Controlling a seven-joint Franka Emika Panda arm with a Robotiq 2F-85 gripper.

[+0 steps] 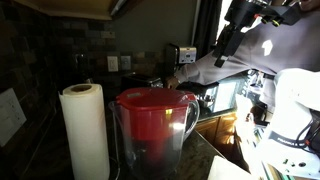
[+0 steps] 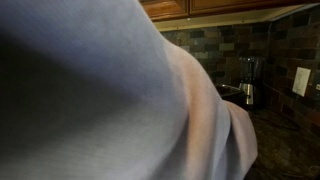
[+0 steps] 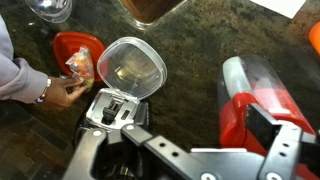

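High at the right of exterior view 1, my gripper (image 1: 236, 42) hangs in the air with its fingers spread and nothing seen between them. In the wrist view the gripper fills the bottom edge, its two sides wide apart. A clear pitcher with a red lid (image 1: 155, 100) stands on the counter; from above, the pitcher (image 3: 258, 90) lies partly behind the right finger. A person's hand (image 3: 62, 92) holds a small colourful item (image 3: 82, 66) at a red bowl (image 3: 68, 42). Right of the hand, a round clear lid (image 3: 132, 66) adjoins a silver-and-black appliance (image 3: 110, 106).
A paper towel roll (image 1: 87, 130) stands left of the pitcher. The person's grey sleeve (image 1: 230, 66) reaches across behind; grey cloth (image 2: 90, 90) blocks most of exterior view 2, leaving a blender (image 2: 250, 78) visible. Dark counter (image 3: 195, 75) lies bare between lid and pitcher.
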